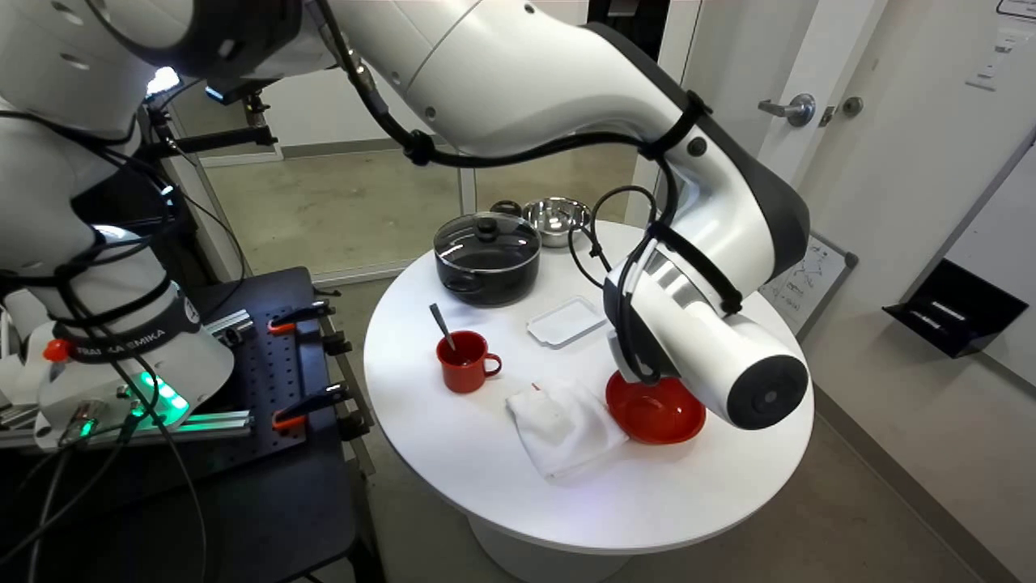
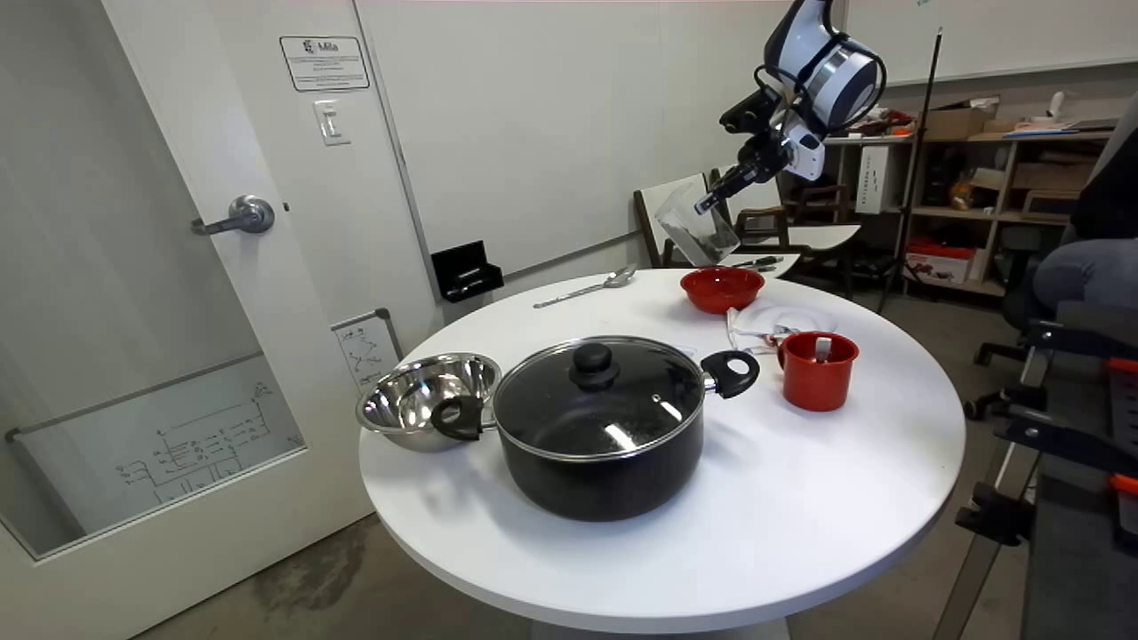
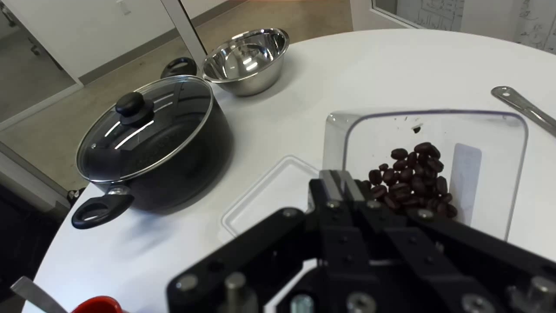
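Observation:
A clear plastic container (image 2: 695, 226) hangs tilted above the far side of the table, just over the red bowl (image 2: 722, 289). My gripper (image 2: 704, 204) is shut on its thin wall. In the wrist view the fingers (image 3: 332, 186) meet at the container's left side, and dark brown beans (image 3: 412, 177) are heaped inside, close to the fingertips. From exterior view 1 the arm hides the gripper and the container, while part of the red bowl (image 1: 655, 413) shows beneath the arm.
A lidded black pot (image 2: 603, 427) and a steel bowl (image 2: 427, 400) stand together. Around the table are a red mug (image 1: 464, 363) with a utensil, a white cloth (image 1: 563, 427), a flat white lid (image 1: 566, 321) and a metal spoon (image 2: 587, 288).

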